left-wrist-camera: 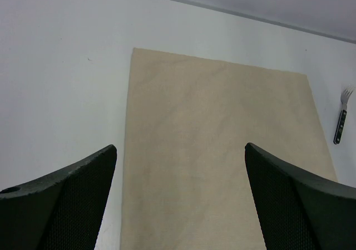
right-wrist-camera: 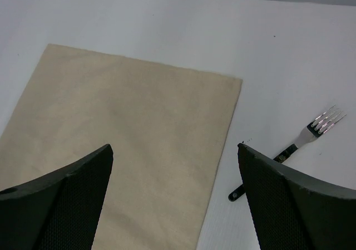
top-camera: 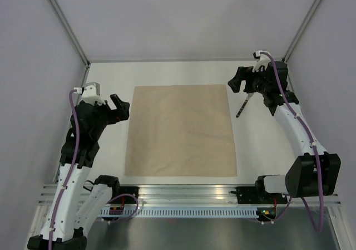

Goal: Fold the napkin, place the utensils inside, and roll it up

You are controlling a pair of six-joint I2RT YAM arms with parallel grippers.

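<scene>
A flat, unfolded tan napkin point(top-camera: 179, 130) point(left-wrist-camera: 217, 116) point(right-wrist-camera: 128, 127) lies square on the white table. A fork with a black handle point(top-camera: 241, 108) point(left-wrist-camera: 341, 120) point(right-wrist-camera: 307, 133) lies just right of it, tines pointing away toward the back. My left gripper point(top-camera: 119, 108) hangs at the napkin's left side, open and empty. My right gripper point(top-camera: 241, 79) hangs over the back right near the fork, open with nothing between its fingers; part of the fork's handle is partly hidden by a finger in the right wrist view.
Bare white table point(top-camera: 178, 72) surrounds the napkin on all sides, narrow along the front. A metal frame rail point(top-camera: 178, 189) runs along the front edge, and pale walls stand at the back and sides.
</scene>
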